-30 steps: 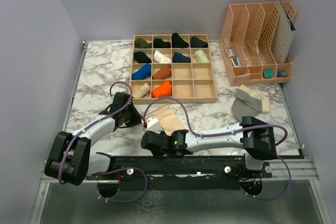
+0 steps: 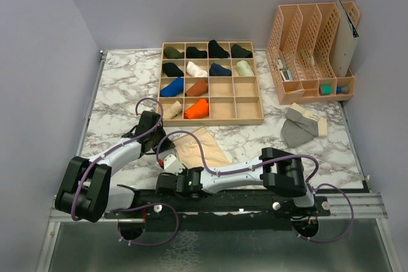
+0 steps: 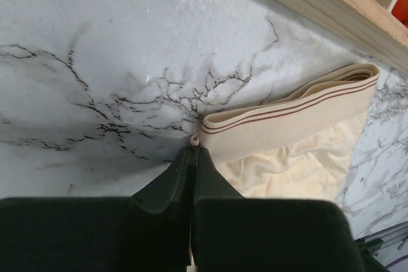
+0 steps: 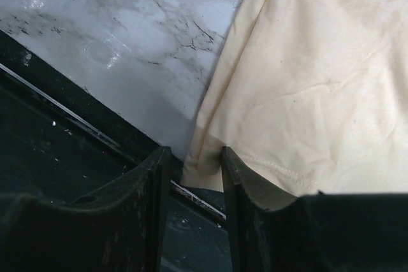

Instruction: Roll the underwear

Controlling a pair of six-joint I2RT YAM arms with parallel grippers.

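Note:
The cream underwear (image 2: 203,146) lies folded on the marble table in front of the divided box, partly hidden by my right arm in the top view. Its striped waistband (image 3: 293,111) runs toward the box in the left wrist view. My left gripper is shut at the waistband's near corner, with a small fold of the band at its fingertips. At the table's front edge, my right gripper is part open around a lower corner of the underwear (image 4: 306,93); the cloth edge shows between its fingers.
A wooden divided box (image 2: 210,121) with several rolled garments stands just behind the underwear. Grey and cream cloths (image 2: 301,125) lie to the right, below a peach organizer (image 2: 306,97). The table's front rail (image 4: 70,116) runs close under my right gripper.
My right arm has moved left and toward the front edge, over the underwear's lower corner. The left gripper shifted slightly.

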